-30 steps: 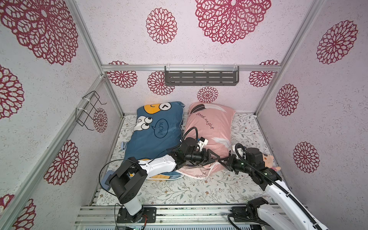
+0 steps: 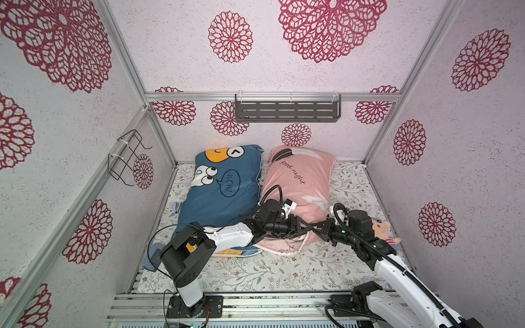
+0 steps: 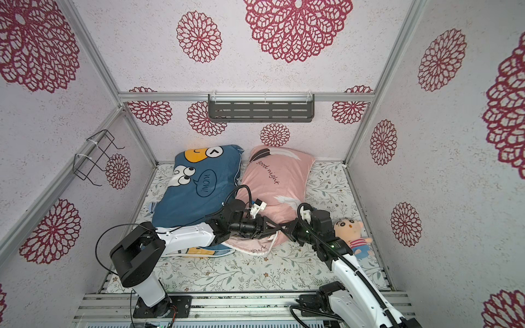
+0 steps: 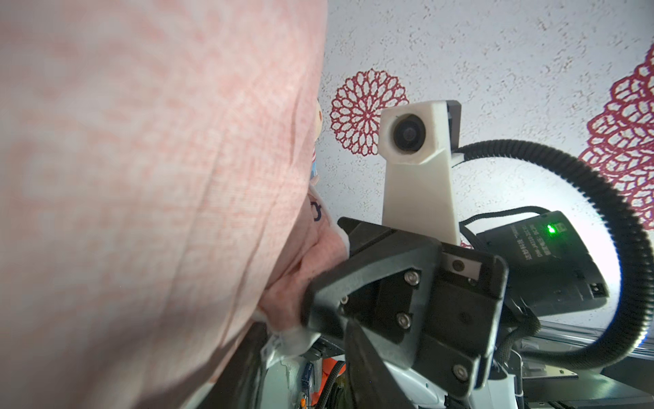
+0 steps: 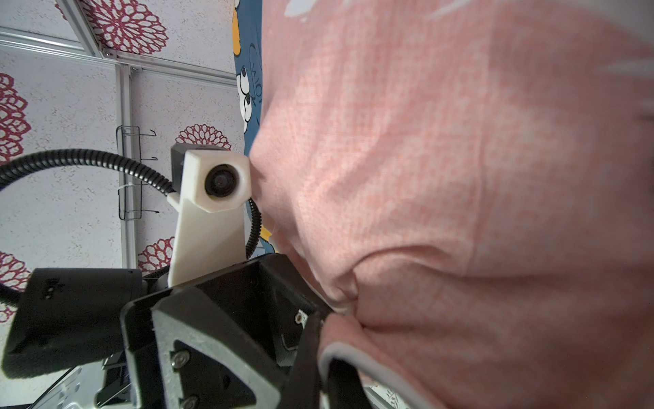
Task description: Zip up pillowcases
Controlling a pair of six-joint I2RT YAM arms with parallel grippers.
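Observation:
The pink pillowcase (image 2: 298, 180) with "good night" lies right of the blue pillowcase (image 2: 216, 202). Both my grippers are at the pink one's front opening, close together. My left gripper (image 2: 303, 225) comes from the left; in the left wrist view its fingers stand apart at the bottom edge, beside bunched pink cloth (image 4: 299, 259), and what lies between them is unclear. My right gripper (image 2: 322, 226) meets it from the right and is shut at the white-piped edge (image 5: 361, 358) of the pink cloth. The zipper itself is hidden or too small to make out.
A plush toy (image 3: 352, 240) lies at the right side. A dark shelf (image 2: 287, 112) hangs on the back wall and a wire rack (image 2: 125, 158) on the left wall. Bare floral mat (image 2: 213, 276) shows along the front.
My left arm has lowered slightly over the last second. My right gripper has shifted very little, and the pillowcases lie as before.

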